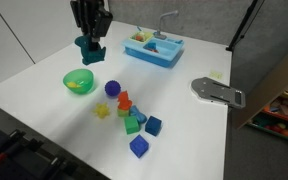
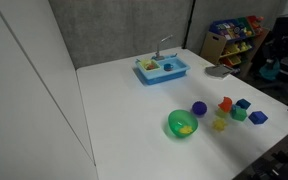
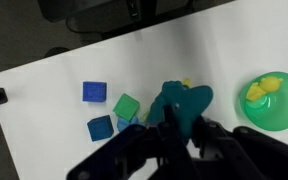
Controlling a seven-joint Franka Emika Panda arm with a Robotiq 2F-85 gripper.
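My gripper (image 1: pixel 90 38) is shut on a teal, soft-looking item (image 1: pixel 91 53), held in the air above the white table. In the wrist view the teal item (image 3: pixel 174 100) hides part of the table under the fingers. A green bowl (image 1: pixel 79 77) with yellow pieces inside stands on the table, below and slightly left of the gripper in exterior view 1. Over at the right edge of exterior view 2, the teal item (image 2: pixel 271 71) shows in front of the dark arm. Exactly what the teal item is, I cannot tell.
Loose on the table lie a purple ball (image 1: pixel 113 88), a yellow star-like piece (image 1: pixel 102 110), an orange piece (image 1: pixel 124 100), a green block (image 1: pixel 132 125) and blue blocks (image 1: pixel 139 146). A toy sink (image 1: pixel 152 48) and a grey flat tray (image 1: pixel 218 92) stand farther off.
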